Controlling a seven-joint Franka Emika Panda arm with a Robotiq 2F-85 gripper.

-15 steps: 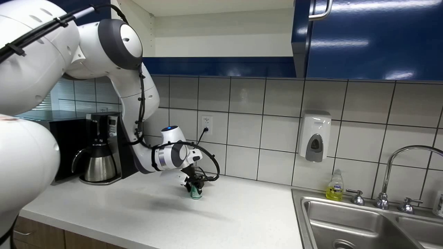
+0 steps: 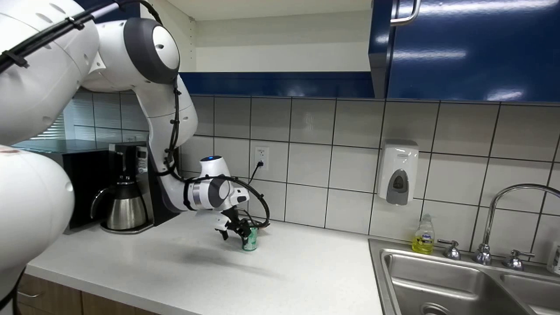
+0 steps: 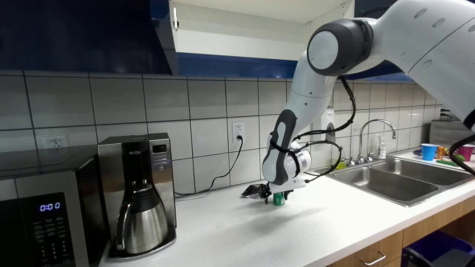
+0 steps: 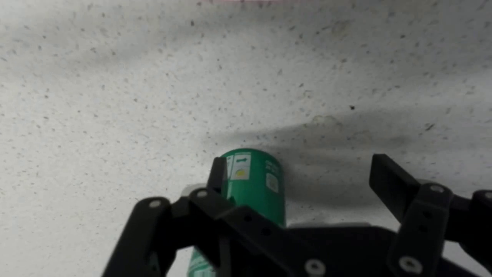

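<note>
A green can point(image 2: 250, 240) stands upright on the white counter point(image 2: 315, 262), near the tiled wall. My gripper point(image 2: 235, 236) is low beside it, on its left in exterior view 1. In exterior view 2 the can point(image 3: 279, 199) shows partly below and behind the gripper. The wrist view has the fingers wide apart, and my gripper is open. There the left finger overlaps the left side of the can point(image 4: 260, 196), while a broad gap separates the can from the right finger. Part of the can is hidden behind the gripper's linkage.
A coffee maker point(image 3: 147, 213) and a microwave point(image 3: 49, 209) occupy the counter's left end. The sink point(image 2: 435, 278), with a dish soap bottle point(image 2: 423, 237) behind it, is to the right. Open counter lies in front of the can. A dark object point(image 3: 252, 191) near the wall is unclear.
My gripper has shifted left and slightly up in exterior view 1, leaving more of the can uncovered. The can still stands in almost the same place.
</note>
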